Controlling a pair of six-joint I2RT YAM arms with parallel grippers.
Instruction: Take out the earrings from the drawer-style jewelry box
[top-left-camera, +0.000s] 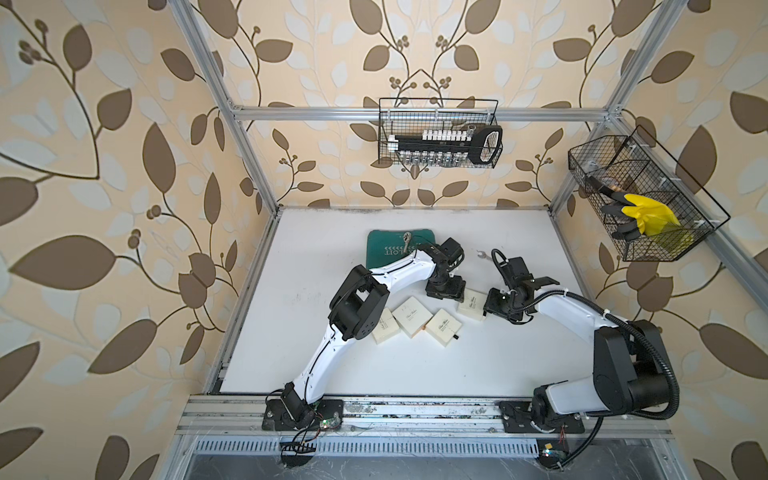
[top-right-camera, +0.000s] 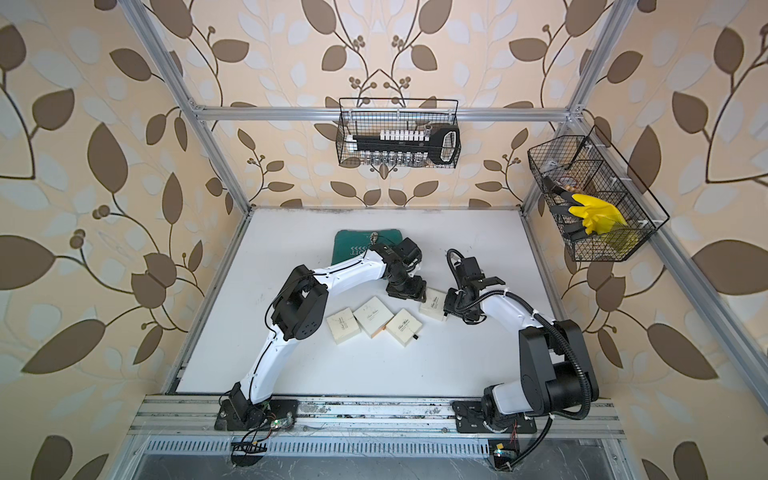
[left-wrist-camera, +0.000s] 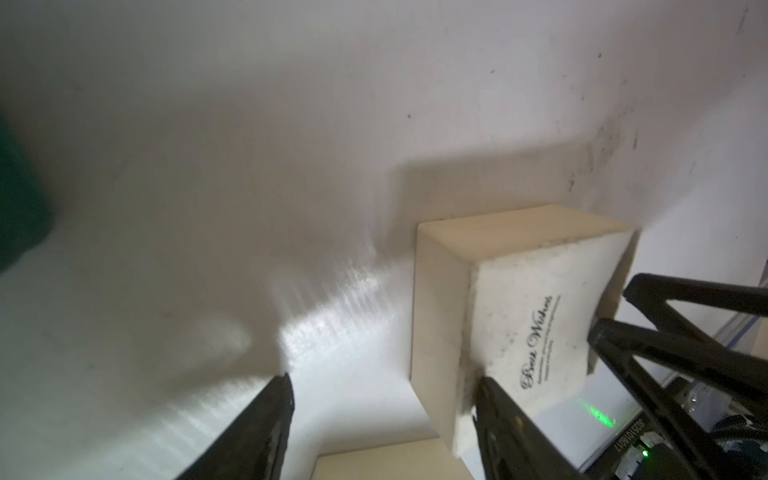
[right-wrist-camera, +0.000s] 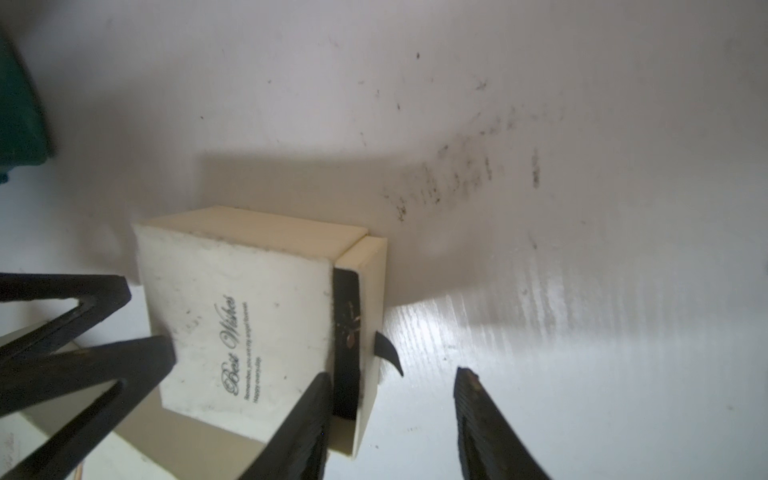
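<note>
A cream drawer box (top-left-camera: 472, 304) printed "Best Wishes" lies between my two grippers. In the left wrist view it (left-wrist-camera: 520, 320) sits under the right-hand finger of my left gripper, which stands open. In the right wrist view the box's drawer end (right-wrist-camera: 368, 264) shows a black band and a dark pull tab. My right gripper has its fingers apart at that end, one beside the band, nothing visible held between them. I see no earrings.
Several other cream boxes (top-right-camera: 372, 316) lie to the front left. A green pouch (top-right-camera: 352, 244) lies behind my left arm. A small wrench (top-left-camera: 481, 254) lies back right. The table's left side (top-left-camera: 280, 304) is otherwise clear.
</note>
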